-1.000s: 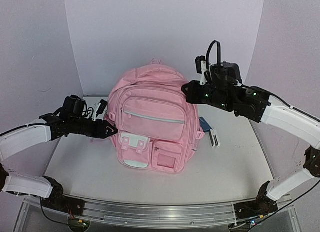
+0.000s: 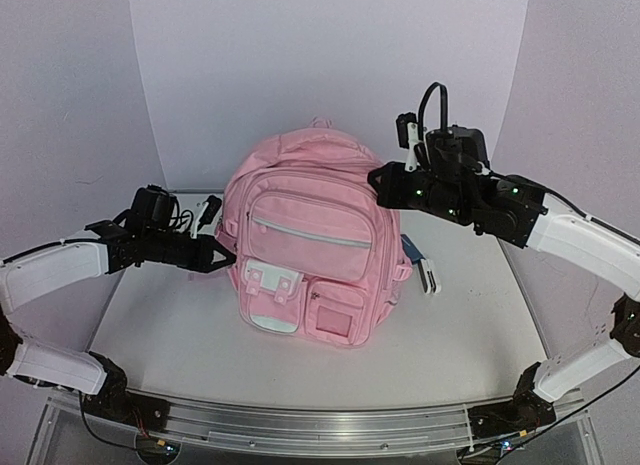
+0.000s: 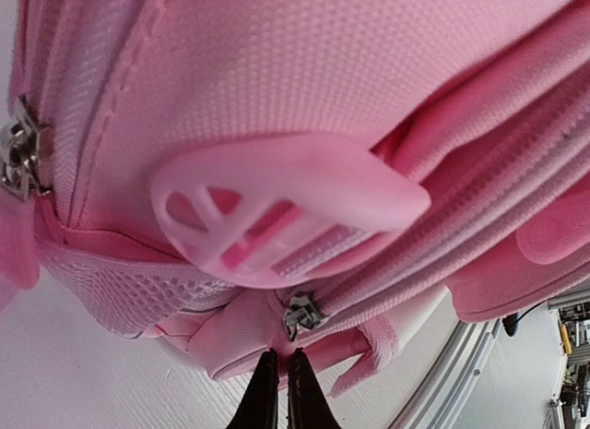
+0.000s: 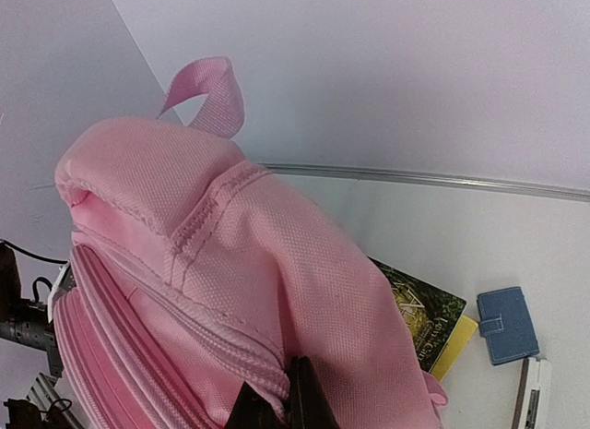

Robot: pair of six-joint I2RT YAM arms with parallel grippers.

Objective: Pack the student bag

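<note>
A pink backpack [image 2: 312, 200] stands upright in the middle of the table, its front pockets facing the camera. At its left side my left gripper [image 2: 222, 255] is low down. In the left wrist view a metal zipper pull [image 3: 301, 312] lies right at the fingertips, and the left gripper looks shut on its tab. High on the bag's right side is my right gripper [image 2: 374, 181]. The right wrist view shows this gripper shut on the seam edge of the backpack [image 4: 235, 235]. The bag's inside is hidden.
Behind the bag on the right lie a dark book [image 4: 422, 309], a yellow item [image 4: 454, 346], a blue wallet-like item [image 4: 509, 326] and a white case [image 4: 533, 392]. The table's front [image 2: 300, 370] is clear. Walls close in the sides and back.
The backpack has shifted slightly to the right, and both grippers have moved a little rightward with it. My left gripper is also slightly higher in the view.
</note>
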